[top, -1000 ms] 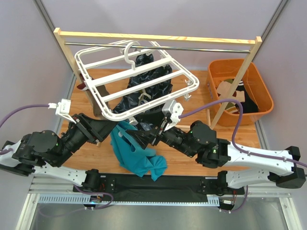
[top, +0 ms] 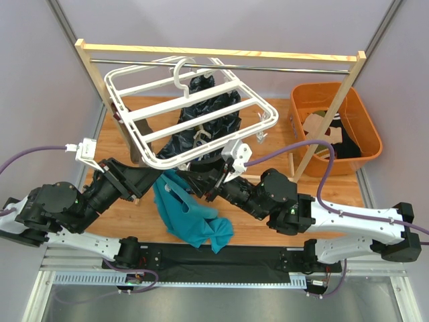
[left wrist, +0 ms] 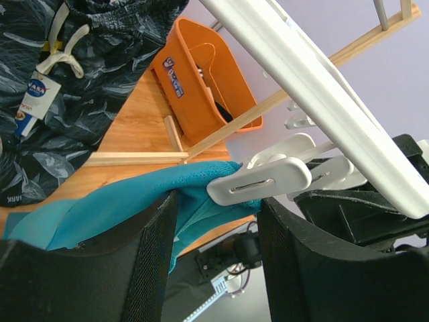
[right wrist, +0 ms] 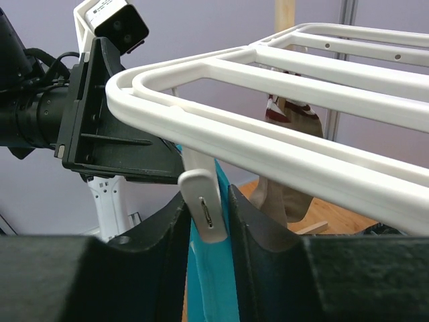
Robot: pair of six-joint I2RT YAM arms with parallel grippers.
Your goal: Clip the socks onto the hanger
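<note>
A teal sock (top: 190,211) hangs below the front corner of the white hanger (top: 198,111). In the left wrist view the upper edge of the sock (left wrist: 194,176) meets a white clip (left wrist: 261,181) on the hanger; whether the clip pinches it is unclear. My left gripper stands open, its fingers to either side of the sock. Close by, my right gripper (top: 193,184) is at the clip from the right. In the right wrist view its fingers (right wrist: 240,231) flank a clip (right wrist: 204,204); whether they squeeze it cannot be told.
A brown sock (right wrist: 288,194) hangs on the hanger's left side. An orange basket (top: 365,124) with more socks stands at the right. Dark bagged material (top: 218,121) lies behind the hanger, which hangs from a metal rod (top: 281,68) on a wooden frame.
My right gripper has moved a little left and up to the hanger's front edge, and its fingers have come closer to the clip. The left arm and the sock look nearly unchanged.
</note>
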